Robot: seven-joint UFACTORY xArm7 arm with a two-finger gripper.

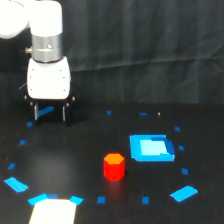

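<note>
My gripper (pixel 51 112) is at the upper left, pointing down, its two thin dark fingers spread apart with nothing visible between them. A red block (pixel 114 171) with a hexagonal top stands upright on the dark table, a little below the middle of the view. To its upper right lies a shallow blue tray (pixel 135 149) with a pale bottom. The gripper is well away from both, up and to the left of them.
A pale, roughly square object (pixel 53 212) is cut off by the bottom edge. Small blue tape marks dot the table, with longer strips such as the right-hand one (pixel 184 193). Between gripper and red block the dark table (pixel 75 150) looks clear.
</note>
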